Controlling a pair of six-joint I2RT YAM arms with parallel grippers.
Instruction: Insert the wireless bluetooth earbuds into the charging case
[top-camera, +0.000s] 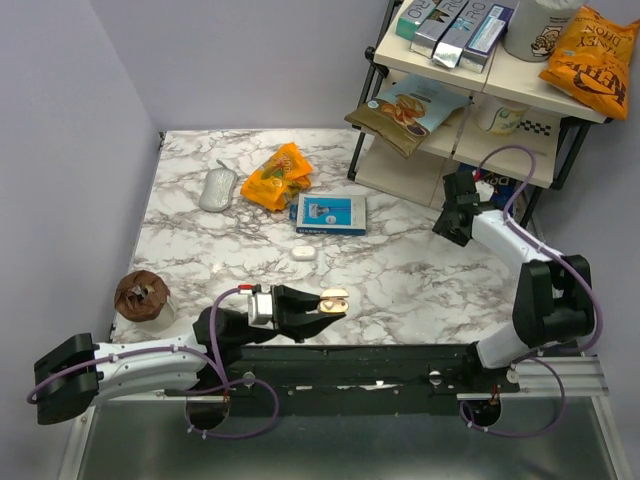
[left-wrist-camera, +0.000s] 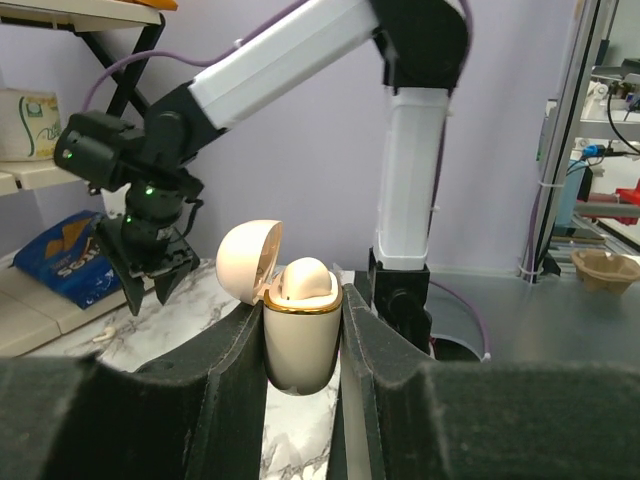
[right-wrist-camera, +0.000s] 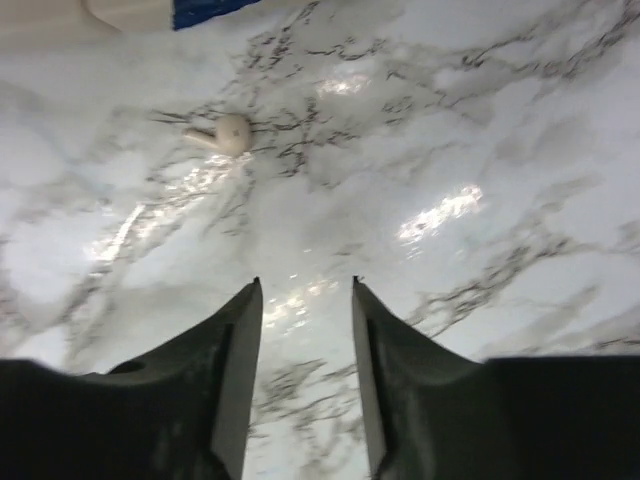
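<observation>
My left gripper (top-camera: 326, 310) is shut on the cream charging case (left-wrist-camera: 302, 350), held upright over the table's front edge. Its lid (left-wrist-camera: 248, 258) stands open, and a rounded pale shape sits inside the gold rim; whether that is an earbud I cannot tell. One beige earbud (right-wrist-camera: 234, 134) lies on the marble, its stem pointing left in the right wrist view. Near the shelf, my right gripper is part open with nothing between its fingers. The earbud lies ahead of those fingertips, apart from them.
The shelf (top-camera: 400, 175) overhangs the table near my right arm, with a blue bag (left-wrist-camera: 68, 258) on its lowest board. A blue box (top-camera: 331, 214), a small white case (top-camera: 303, 254) and orange bags (top-camera: 277, 178) lie farther left. The marble between the blue box and my right gripper is clear.
</observation>
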